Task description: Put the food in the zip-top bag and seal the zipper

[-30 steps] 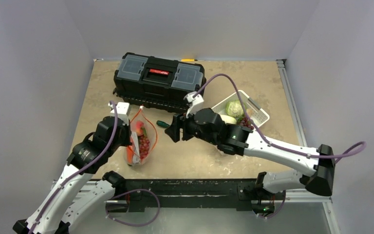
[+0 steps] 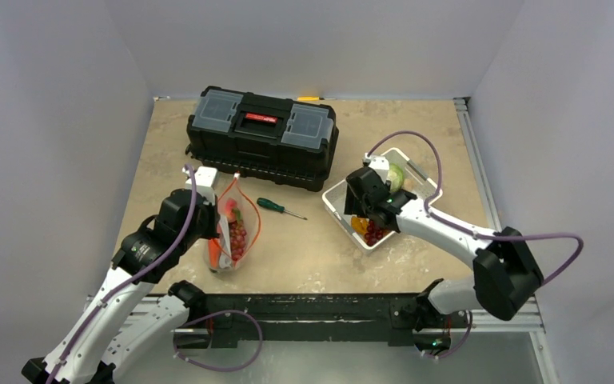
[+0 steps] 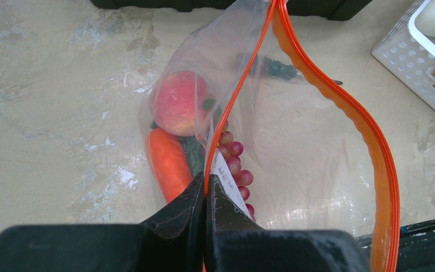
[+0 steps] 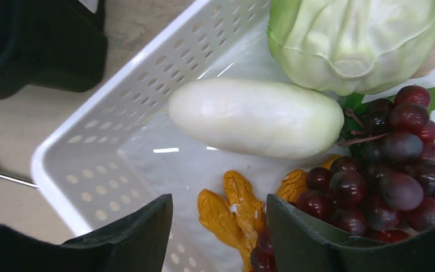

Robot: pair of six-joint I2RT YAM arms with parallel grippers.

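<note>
A clear zip top bag (image 3: pixel 311 164) with an orange zipper stands with its mouth spread. My left gripper is shut on one side of the bag's rim. Inside the bag are a peach (image 3: pixel 177 102), a carrot (image 3: pixel 169 161), red grapes (image 3: pixel 235 164) and a white card (image 3: pixel 226 178). Over the white basket (image 4: pixel 90 122) hangs my right gripper, its fingers apart and nothing between them. Below it lie orange-yellow food pieces (image 4: pixel 239 207), a long white vegetable (image 4: pixel 255 116), dark grapes (image 4: pixel 396 175) and a cabbage (image 4: pixel 357 42).
A black toolbox (image 2: pixel 260 136) stands at the back. Between bag and basket lies a green-handled screwdriver (image 2: pixel 272 206). Bare table (image 2: pixel 304 256) is free in front of it.
My right arm has moved from near the screwdriver rightward to above the white basket. The left arm and the bag have stayed almost still.
</note>
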